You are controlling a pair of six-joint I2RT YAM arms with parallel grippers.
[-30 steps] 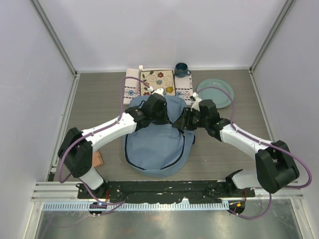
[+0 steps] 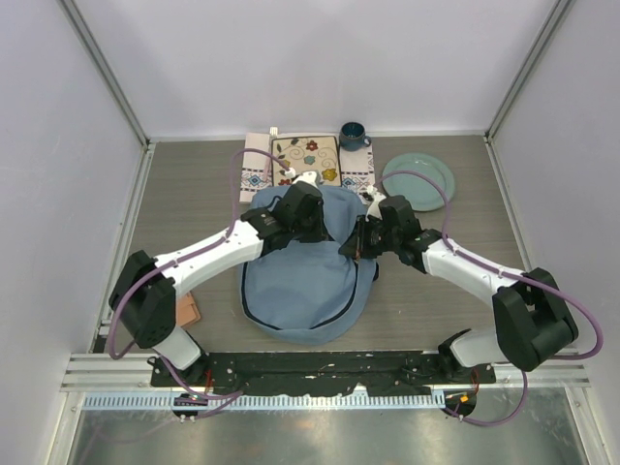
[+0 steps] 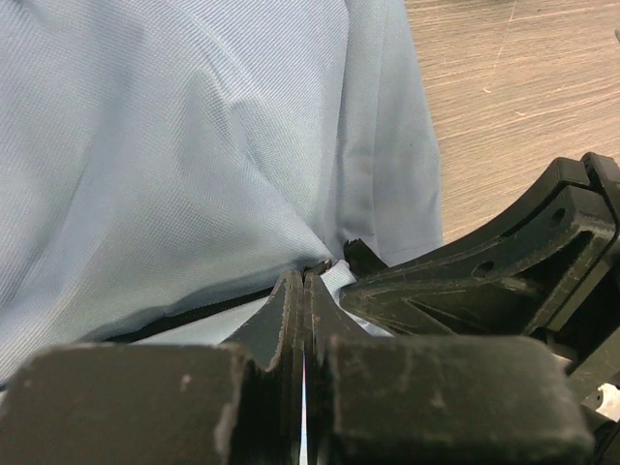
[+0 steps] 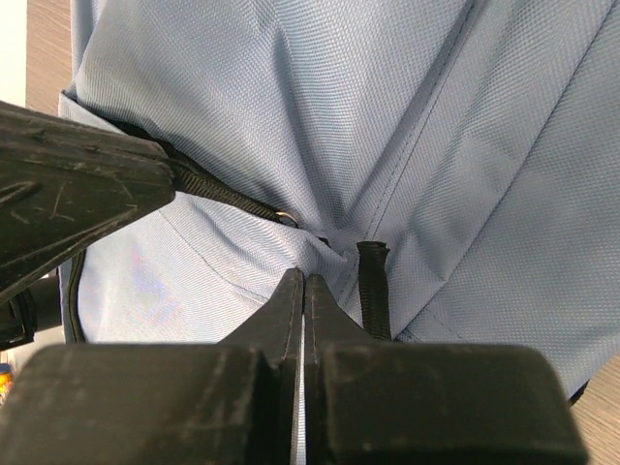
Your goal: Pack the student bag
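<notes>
The blue-grey bag (image 2: 300,281) lies flat on the table, its black zipper (image 2: 337,317) curving round the front. My left gripper (image 2: 325,237) is shut at the zipper opening. In the left wrist view its fingertips touch the fabric beside the black zipper (image 3: 194,315); whether cloth is pinched there is hard to see. Close by on the right, my right gripper (image 2: 353,255) is shut on a fold of the bag's fabric. The right wrist view shows this fold (image 4: 315,254) rising between its tips, next to a black tab (image 4: 373,291). The bag's inside is hidden.
Behind the bag are a flowered case (image 2: 306,155) on a patterned mat (image 2: 357,167) and a dark blue mug (image 2: 354,136). A green plate (image 2: 418,181) sits at the back right. A brown item (image 2: 187,310) lies left, partly behind my left arm.
My right gripper has come down and slightly left onto the bag by the zipper, and its fingers have gone from open to shut on the fabric. The left arm has barely moved.
</notes>
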